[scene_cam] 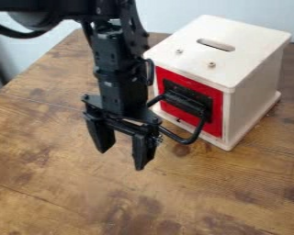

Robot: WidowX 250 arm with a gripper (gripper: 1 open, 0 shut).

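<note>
My black gripper [122, 146] hangs over the wooden table at centre-left, fingers pointing down and apart, with only table visible between them. Right of it stands a pale wooden box [250, 110] with a slot in its top and a red front panel [213, 88]. A black fitting on that panel carries a looped black handle or cable [186, 138], reaching toward my gripper; whether it touches the arm is unclear.
The wooden table [63, 193] is clear in front and to the left. A pale wall runs behind it.
</note>
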